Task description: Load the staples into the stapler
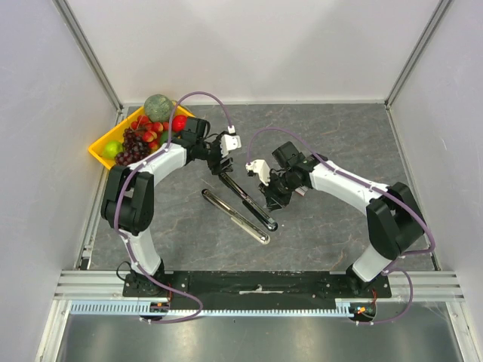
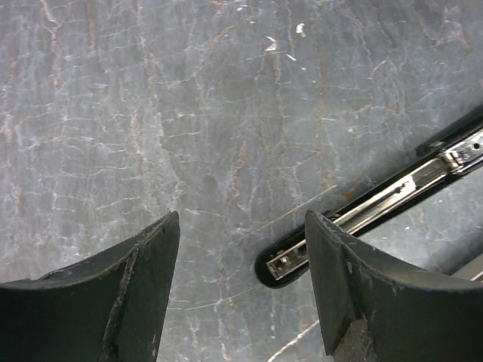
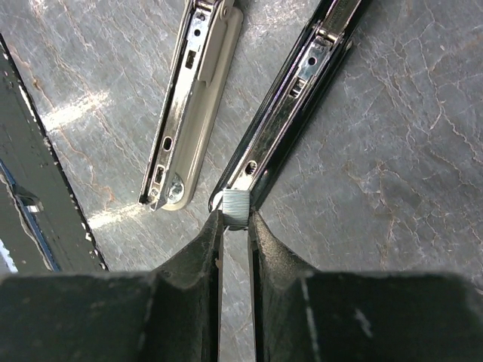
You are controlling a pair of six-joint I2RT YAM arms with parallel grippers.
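Observation:
An opened-out black stapler (image 1: 247, 200) lies slantwise on the grey table, its metal channel facing up. In the right wrist view, a small grey staple strip (image 3: 236, 208) is pinched at the tips of my right gripper. The strip appears in front of the near end of the black stapler's metal rail (image 3: 264, 143); whether they touch I cannot tell. My left gripper is open and empty near the stapler's far end (image 2: 282, 265), which shows beside its right finger (image 2: 321, 245).
Parallel to the black one lies a beige stapler (image 1: 235, 216), also opened out. A yellow basket (image 1: 96, 148) of fruit stands at the back left. Partly hidden behind my right gripper is a small pale object (image 1: 301, 191). Bare table lies to the right.

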